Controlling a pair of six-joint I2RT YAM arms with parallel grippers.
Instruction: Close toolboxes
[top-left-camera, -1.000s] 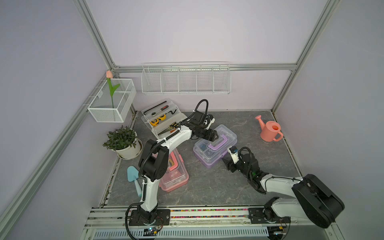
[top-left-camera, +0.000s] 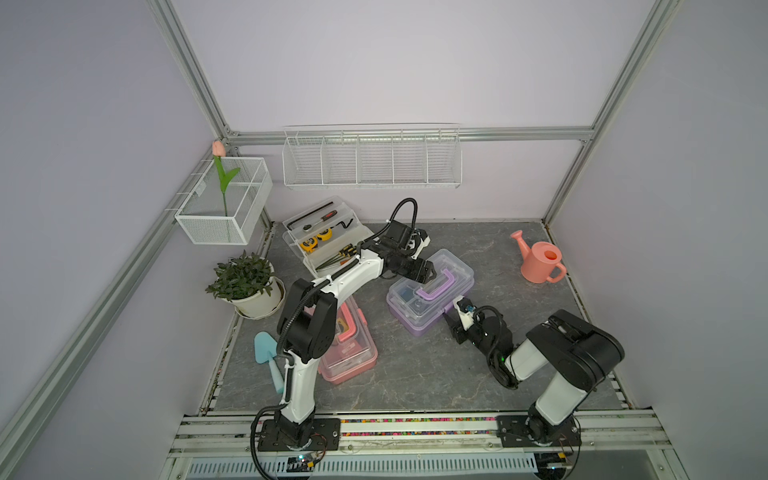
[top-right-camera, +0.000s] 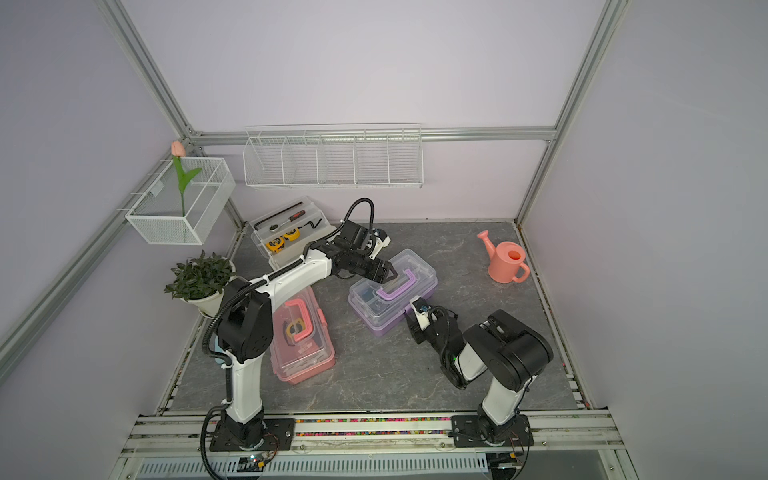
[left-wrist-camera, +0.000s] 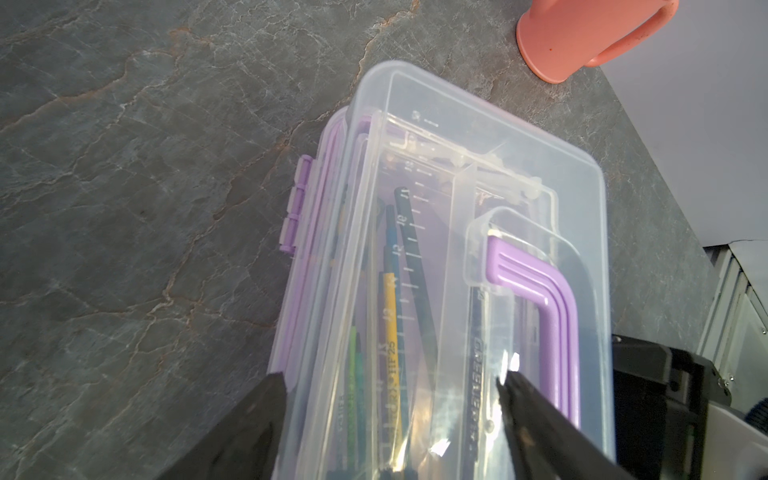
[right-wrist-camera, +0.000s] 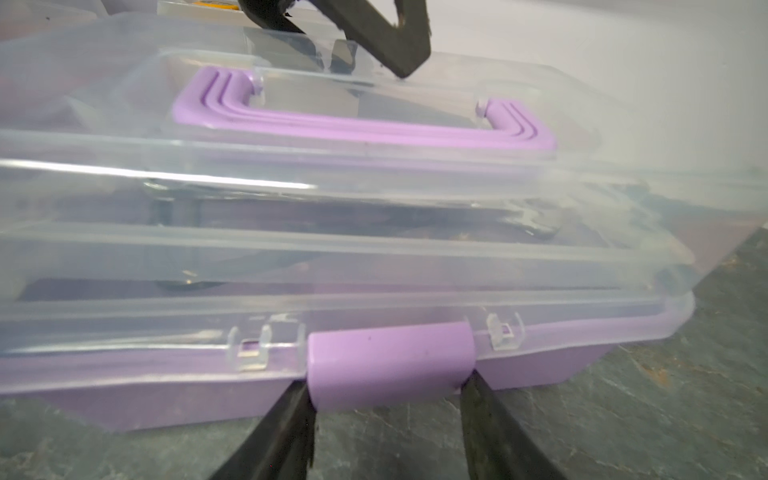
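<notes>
The purple toolbox (top-left-camera: 430, 292) sits mid-table with its clear lid down, a purple handle (right-wrist-camera: 368, 132) on top and pencils visible inside. On its front edge, the purple latch (right-wrist-camera: 392, 364) juts out below the lid rim. My right gripper is at this latch, its fingers parted at the latch's two ends. Over the lid's back part stands my left gripper (top-left-camera: 425, 274), open and close to the surface; contact cannot be told. A pink toolbox (top-right-camera: 302, 348) with its lid down lies front left. At the back left, another toolbox (top-left-camera: 324, 228) stands open, showing tools.
A coral watering can (top-left-camera: 542, 262) is at the right. The potted plant (top-left-camera: 248, 288) and blue trowel (top-left-camera: 268, 352) lie along the left edge. My left arm crosses above the pink toolbox. Bare tabletop (top-left-camera: 424, 376) lies in front.
The right arm's elbow has swung inward and up, while its gripper has shifted only slightly at the purple toolbox's front. The left arm and toolboxes look unchanged.
</notes>
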